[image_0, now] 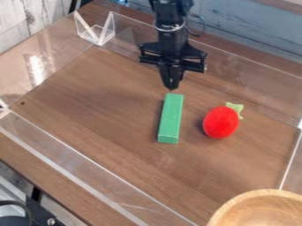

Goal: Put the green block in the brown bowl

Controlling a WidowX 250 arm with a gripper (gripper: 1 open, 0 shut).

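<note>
The green block [171, 119] lies flat near the middle of the wooden table, its long side running away from the camera. My gripper [172, 86] hangs pointing down at the block's far end, its fingertips close to that end. Whether the fingertips touch the block or hover above it is unclear. From this angle the fingers look close together, and the gap between them is too small to judge. At the lower right corner stands the brown bowl [262, 196], cut off by the frame edge; the visible inside is empty.
A red toy strawberry [221, 123] with a green leaf sits just right of the block. Clear walls [88, 168] border the table. A clear bracket [97, 29] stands at the back left. The table's left and front middle are free.
</note>
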